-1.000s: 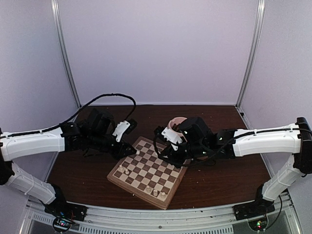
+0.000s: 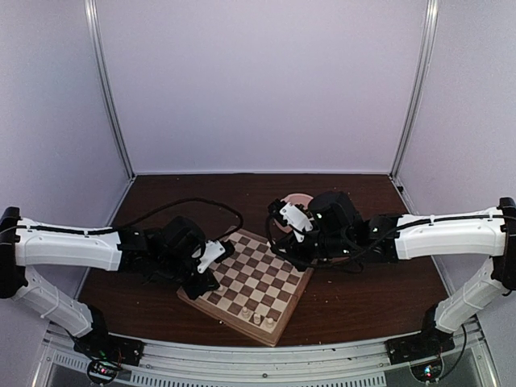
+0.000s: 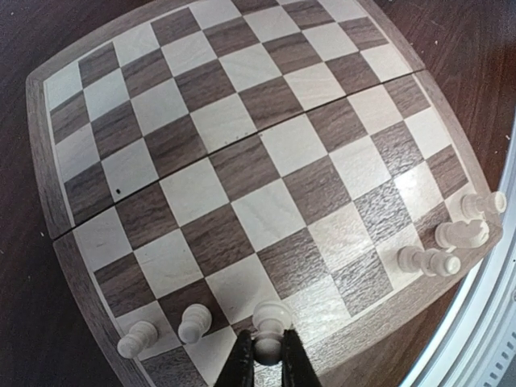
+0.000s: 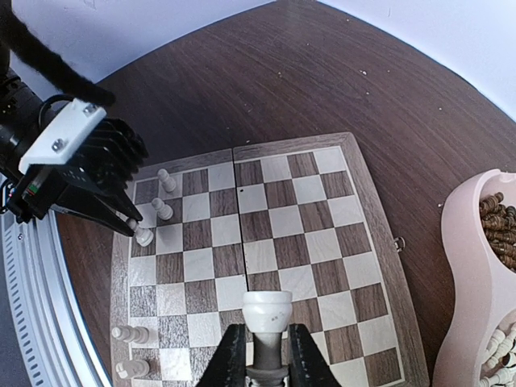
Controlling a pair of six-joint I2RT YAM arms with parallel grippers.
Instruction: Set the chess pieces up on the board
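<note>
In the left wrist view, my left gripper is shut on a white chess piece (image 3: pixel 272 313) over an edge row of the wooden chessboard (image 3: pixel 355 230). That piece's base is at or just above its square; I cannot tell which. Two white pieces (image 3: pixel 195 322) stand along the same row. At the row's other end are three more: an outer one (image 3: pixel 484 204), a middle one (image 3: pixel 462 234) and an inner one (image 3: pixel 429 261). My right gripper is shut on another white piece (image 4: pixel 268 310), held above the board, wide end facing away from the gripper.
Beside the board stands a pink bowl (image 4: pixel 472 242) with compartments, holding dark pieces (image 4: pixel 500 224) and white pieces (image 4: pixel 500 355). The board's middle is bare. My left arm (image 4: pixel 76 169) reaches over one board edge.
My left gripper has come forward along the board's left edge and is now down at the row of white pieces. The right arm has shifted slightly right and back.
</note>
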